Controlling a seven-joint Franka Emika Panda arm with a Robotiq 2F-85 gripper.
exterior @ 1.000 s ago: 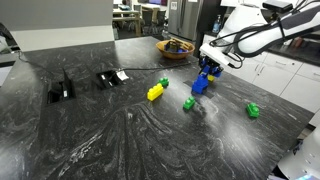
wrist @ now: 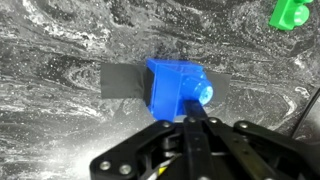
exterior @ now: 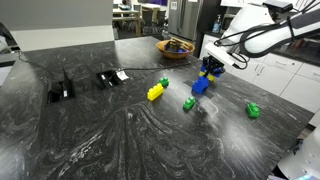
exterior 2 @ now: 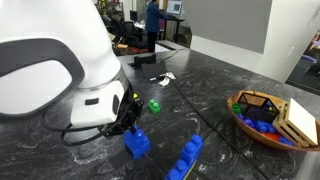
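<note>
A blue block (wrist: 176, 88) with a round stud rests on a strip of black tape (wrist: 121, 81) in the wrist view. My gripper is right over the block's stud end. The gripper looks shut, and no object shows held between its fingers; whether it touches the block is unclear. From exterior view 1, the blue block (exterior: 200, 86) appears just below the gripper (exterior: 208, 72) on the dark table. In exterior view 2 the white arm hides most of the gripper, with the blue block (exterior 2: 137, 143) beneath it.
Yellow (exterior: 155, 91) and green (exterior: 189, 103) blocks lie left of the arm, another green block (exterior: 253, 110) to its right. A wooden bowl (exterior 2: 273, 125) stands at the table's back. Black items (exterior: 61, 88) sit far left; the front table is clear.
The arm and gripper have shifted only slightly near the blue block. The loose blocks and bowl look unmoved.
</note>
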